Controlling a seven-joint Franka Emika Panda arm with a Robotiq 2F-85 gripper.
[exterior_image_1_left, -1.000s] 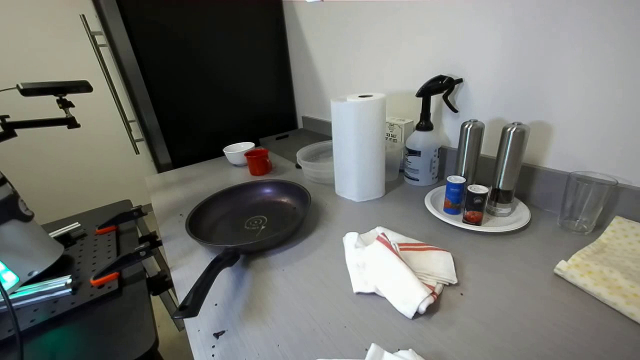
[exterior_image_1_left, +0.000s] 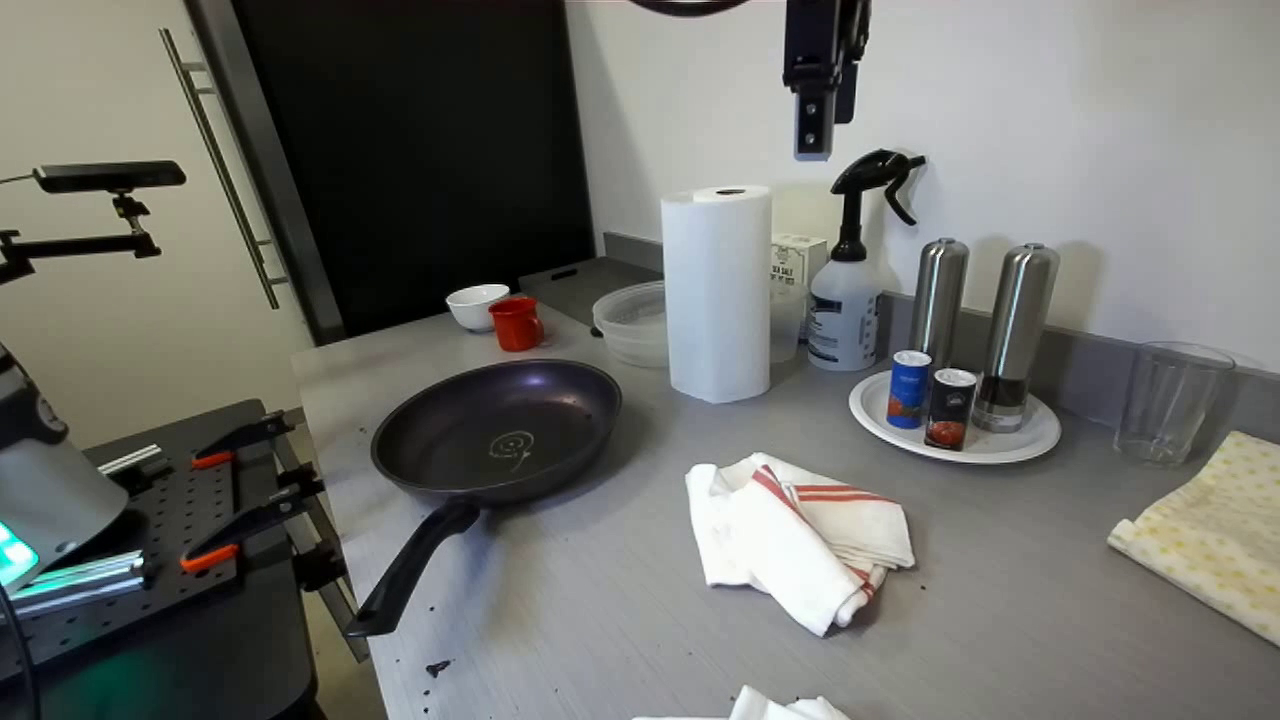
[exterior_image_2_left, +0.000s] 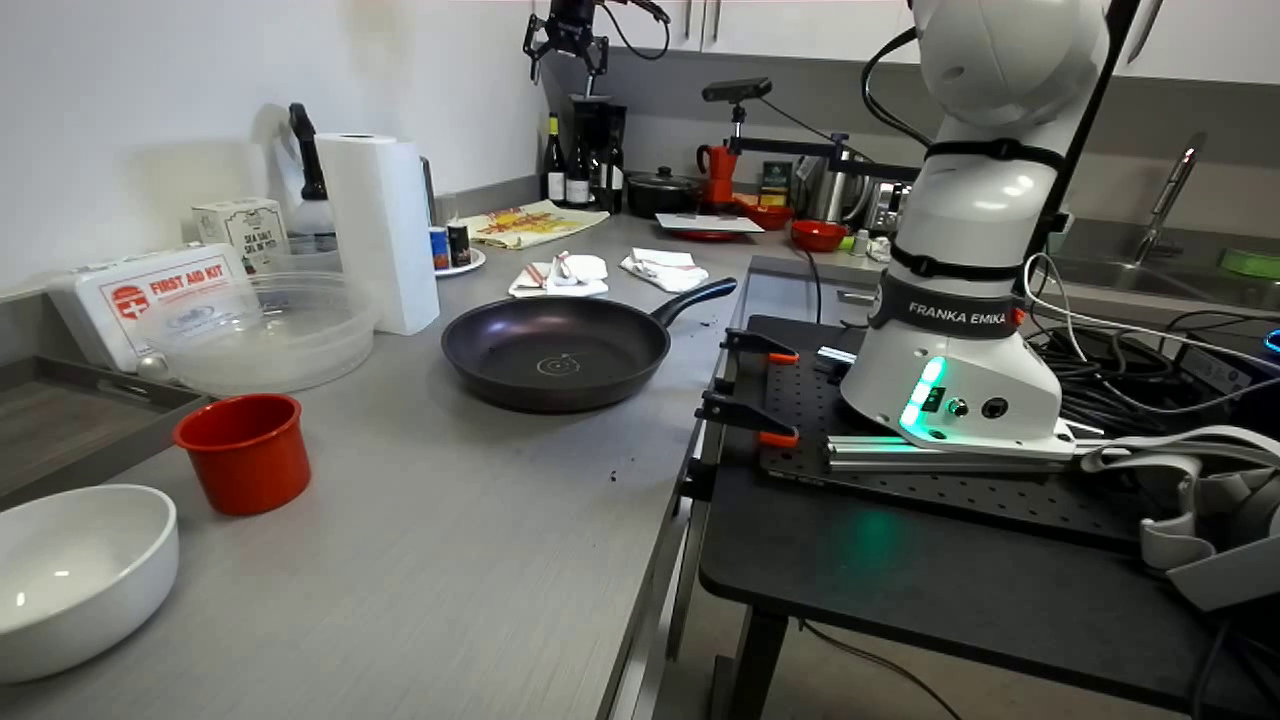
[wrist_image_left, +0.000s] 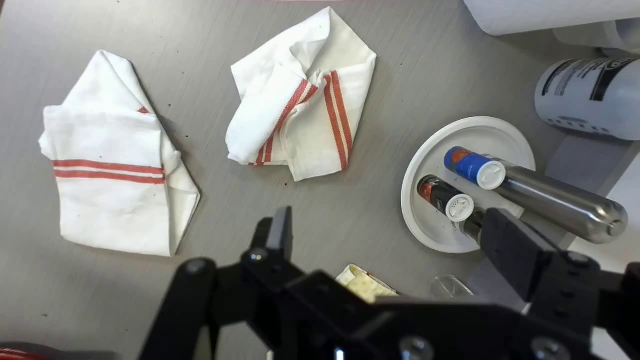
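Observation:
My gripper stands open high over the counter, its fingers wide apart with nothing between them. In exterior view 2 the gripper (exterior_image_2_left: 566, 60) hangs near the top edge, and in exterior view 1 it (exterior_image_1_left: 822, 126) hangs in front of the wall. Two white towels with red stripes lie folded below: one towel (wrist_image_left: 303, 102) in the upper middle of the wrist view, the other towel (wrist_image_left: 114, 186) at its left. A white plate (wrist_image_left: 409, 204) holds a blue shaker (wrist_image_left: 468, 163), a black shaker (wrist_image_left: 441, 193) and steel mills (wrist_image_left: 561, 201).
A dark frying pan (exterior_image_1_left: 498, 432) sits left of the towels, handle at the counter's edge. Paper towels (exterior_image_1_left: 717, 294), a spray bottle (exterior_image_1_left: 845, 312) and a clear glass (exterior_image_1_left: 1170, 402) stand along the wall. A red cup (exterior_image_2_left: 244, 454) and white bowl (exterior_image_2_left: 90, 576) stand beyond the pan.
My gripper has come into exterior view 1 at the top, where it was out of sight a second ago. The objects on the counter have not moved.

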